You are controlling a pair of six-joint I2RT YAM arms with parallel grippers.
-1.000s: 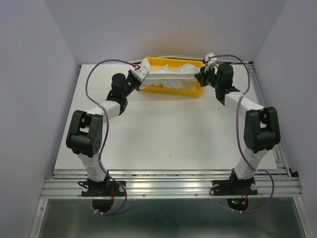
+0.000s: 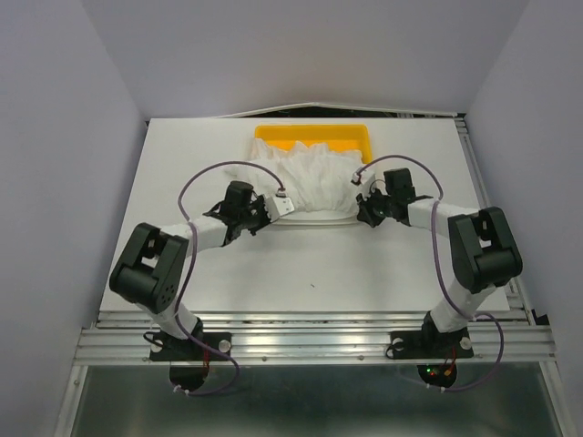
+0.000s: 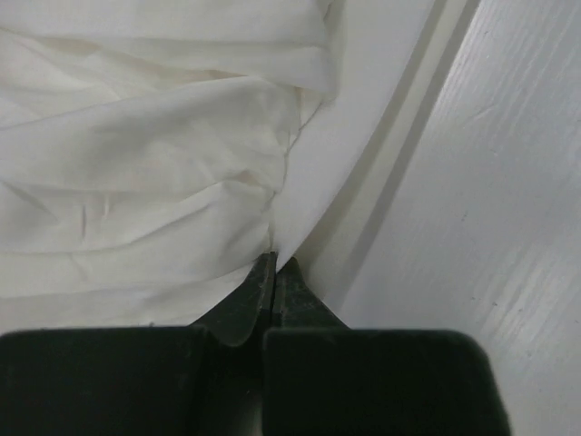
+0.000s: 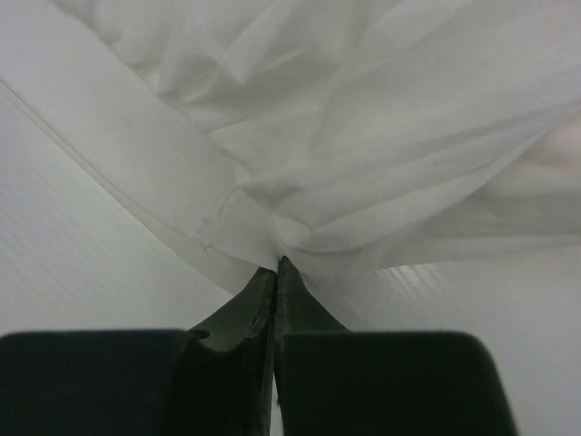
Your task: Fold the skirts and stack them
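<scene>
A white skirt (image 2: 314, 180) lies spread and wrinkled, its far part reaching up to a yellow bin and its straight near edge running between my grippers. At the left end of that edge, my left gripper (image 2: 259, 228) is shut on the cloth; the left wrist view has the skirt's edge (image 3: 313, 168) running into the fingertips. My right gripper (image 2: 362, 221) is shut at the other end, with the skirt's corner (image 4: 245, 222) gathered right at its tips in the right wrist view. The skirt's far end is bunched.
The yellow bin (image 2: 351, 137) stands at the back middle of the white table (image 2: 291, 273), partly hidden behind the skirt. Bare table stretches in front of the skirt and to both sides. A metal rail (image 2: 314, 330) runs along the front edge.
Both grippers have come from over the bin toward the front and down, drawing the skirt's near edge with them. The skirt now spreads over the table in front of the bin.
</scene>
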